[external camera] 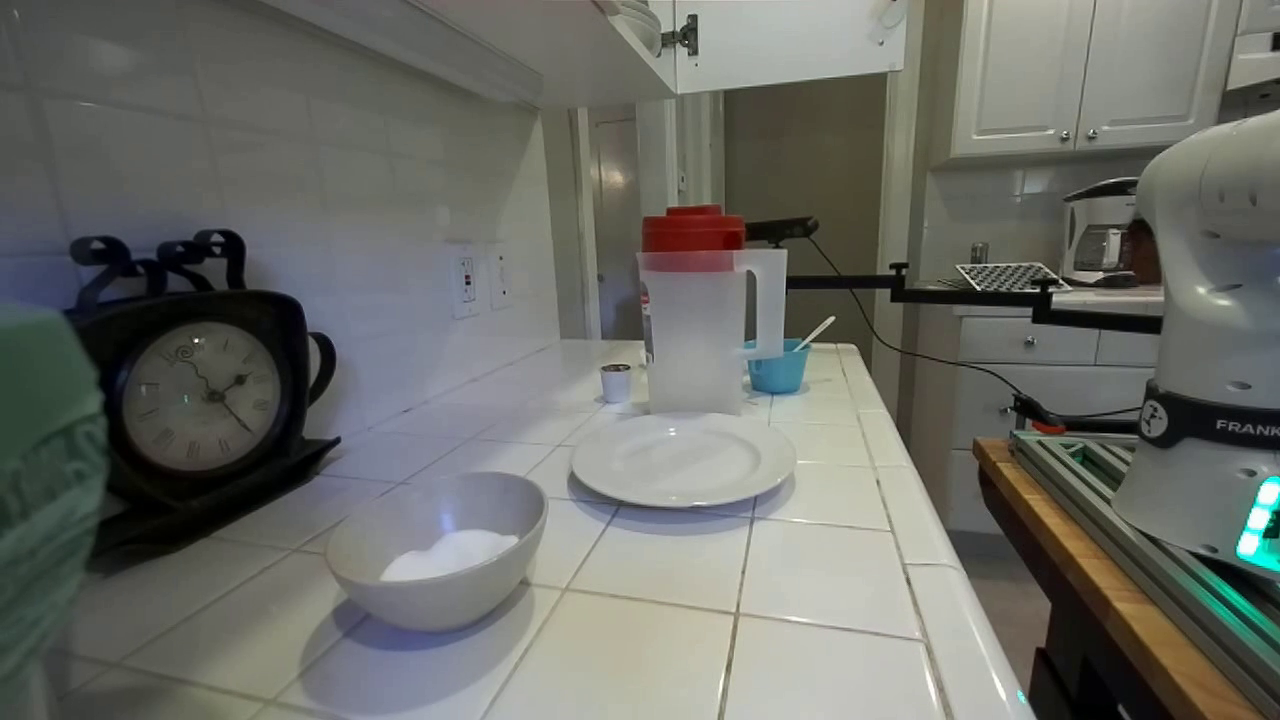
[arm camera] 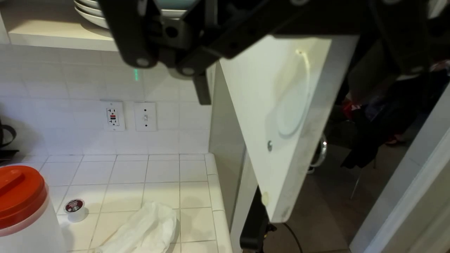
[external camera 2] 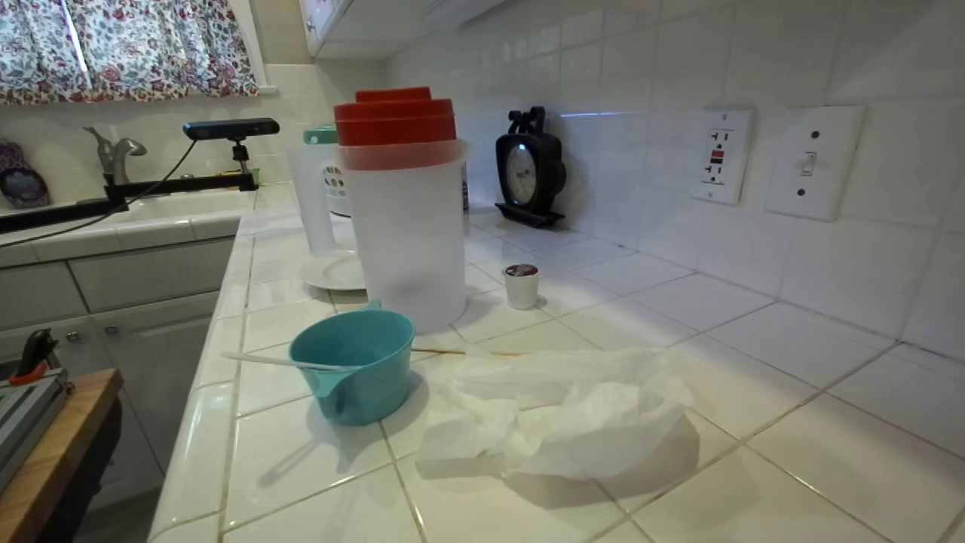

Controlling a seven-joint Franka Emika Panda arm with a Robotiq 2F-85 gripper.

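My gripper shows dark and blurred along the top of the wrist view, open, its two fingers wide apart. The white cabinet door [arm camera: 270, 122] stands swung out between and beyond them in that view; whether either finger touches it I cannot tell. In exterior view 1 the same open door [external camera: 792, 42] hangs at the top, with a black hinge [external camera: 686, 36] at its edge. Only the arm's base [external camera: 1218, 360] appears there, at the right; the gripper is outside both exterior views.
Below, the counter holds a red-lidded pitcher [external camera: 696, 324], a white plate [external camera: 684, 462], a bowl [external camera: 438, 552] with white contents, a clock [external camera: 198, 396], a blue cup [external camera 2: 357, 371], a small pod cup [external camera 2: 522, 286] and crumpled paper [external camera 2: 561, 425]. Stacked dishes [arm camera: 90, 10] sit on the cabinet shelf.
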